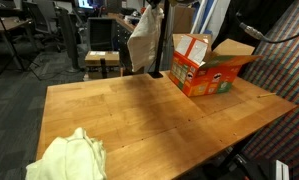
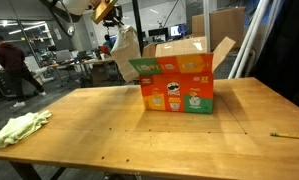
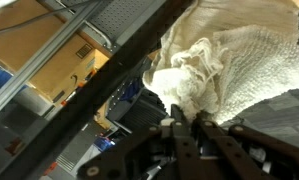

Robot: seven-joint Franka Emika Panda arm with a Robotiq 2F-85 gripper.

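A pale cloth (image 1: 144, 46) hangs from my gripper (image 2: 113, 22), which is shut on its upper part. In the wrist view the bunched fabric (image 3: 204, 80) gathers at the fingertips and spreads out beyond them. The cloth is in the air above the far side of the table, left of the orange-red cardboard box (image 1: 211, 76) in exterior view 1. From exterior view 2 it shows just behind the box's left flap. A second pale cloth (image 1: 69, 156) lies crumpled on the table's near left corner.
The box's flaps (image 2: 222, 50) stand open. A dark upright post (image 1: 160, 45) rises at the table's far edge, close to the hanging cloth. A pencil (image 2: 289, 136) lies on the wooden table (image 1: 139, 120), whose middle is clear.
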